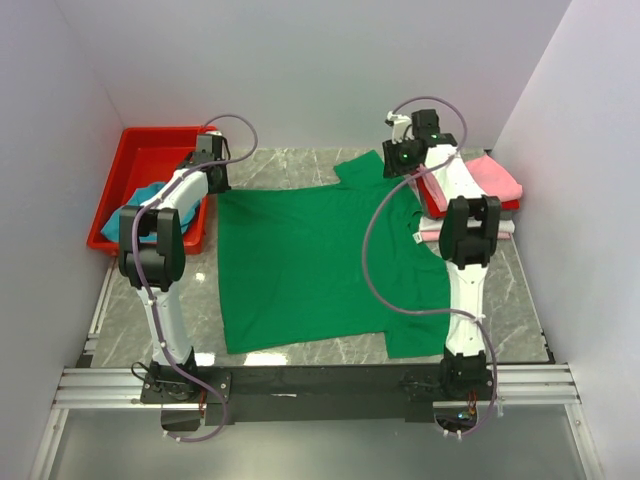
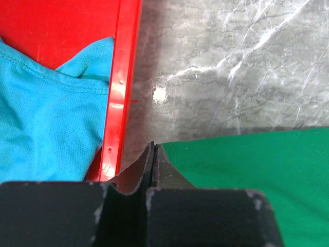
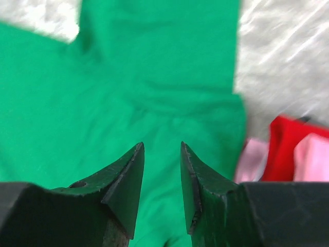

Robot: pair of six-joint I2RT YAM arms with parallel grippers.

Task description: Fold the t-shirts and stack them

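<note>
A green t-shirt (image 1: 310, 270) lies spread flat across the table, one sleeve pointing to the back and one to the front on its right side. At its back left corner my left gripper is shut, its tips touching or just above the hem; whether cloth is pinched between them cannot be made out. Over the upper right part of the shirt, near the back sleeve, my right gripper stands part open with green cloth below and nothing between its fingers. A blue shirt (image 2: 46, 113) lies crumpled in the red bin (image 1: 150, 140).
Folded pink and white shirts (image 1: 495, 178) are stacked with a red one at the right, close beside the right arm. The red bin's wall (image 2: 119, 87) stands right next to the left gripper. Bare marble table (image 1: 290, 165) shows behind the shirt.
</note>
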